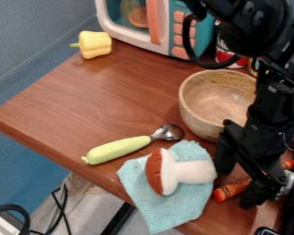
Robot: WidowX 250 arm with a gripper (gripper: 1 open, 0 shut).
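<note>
My black gripper (248, 158) hangs at the right side of the table, just right of a toy mushroom (175, 173) with red cap and white stem, which lies on a light blue cloth (162, 209). An orange striped cylinder (231, 189) lies beneath the gripper, partly hidden by it. A beige bowl (205, 96) stands behind the gripper. I cannot tell whether the gripper is open or shut, or whether anything is between its fingers.
A spoon with a pale green handle (115, 150) lies left of the cloth. A yellow pepper-like toy (93, 44) and a toy microwave (137, 20) are at the back. The table's left and middle are otherwise clear (76, 110).
</note>
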